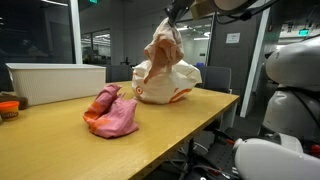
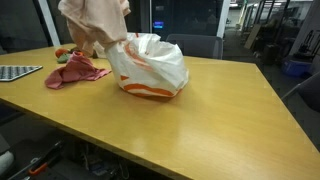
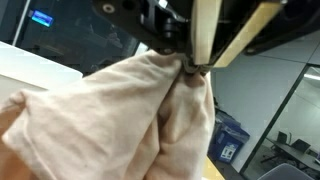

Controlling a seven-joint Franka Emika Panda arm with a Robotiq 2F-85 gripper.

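A pale pink cloth (image 1: 163, 48) hangs from my gripper (image 1: 173, 20), which is shut on its upper end. Below and partly behind it in exterior view 1 stands a white plastic bag (image 1: 150, 92) with orange markings. In exterior view 2 the hanging cloth (image 2: 97, 20) covers the left upper part of the bag (image 2: 152, 72); whether its lower end is inside the bag cannot be told. The wrist view has the bunched cloth (image 3: 110, 115) right at the fingertips. A darker pink cloth (image 1: 112, 115) lies crumpled on the table, left of the bag.
A white bin (image 1: 55, 80) stands at the back left of the table (image 1: 60, 140), with an orange-lidded Play-Doh tub (image 1: 9, 106) near it. A checkered item (image 2: 15, 72) lies at the far left. Chairs (image 2: 195, 47) stand behind. The table right of the bag in exterior view 2 is bare.
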